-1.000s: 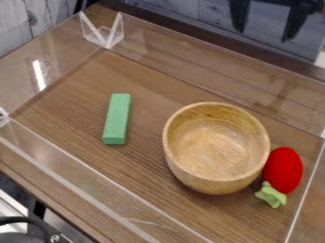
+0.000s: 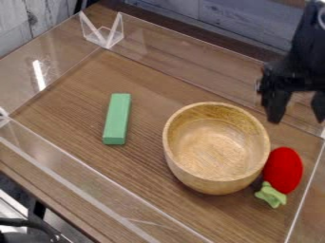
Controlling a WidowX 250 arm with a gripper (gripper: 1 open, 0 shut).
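The black gripper (image 2: 279, 95) hangs at the upper right, open, its black fingers pointing down. The round tan bowl (image 2: 216, 147) sits in the middle right. Beside it on the right lies a red rounded object (image 2: 283, 171) with a pale green piece (image 2: 271, 196) at its lower end. A green bar (image 2: 117, 119) lies to the left.
The wooden table (image 2: 76, 152) is mostly clear on the left and at the back. A clear plastic piece (image 2: 102, 28) stands at the back left. Black cabling shows at the lower left corner.
The gripper has moved down and toward the front from the back right edge. The bowl, red object and green bar have not moved.
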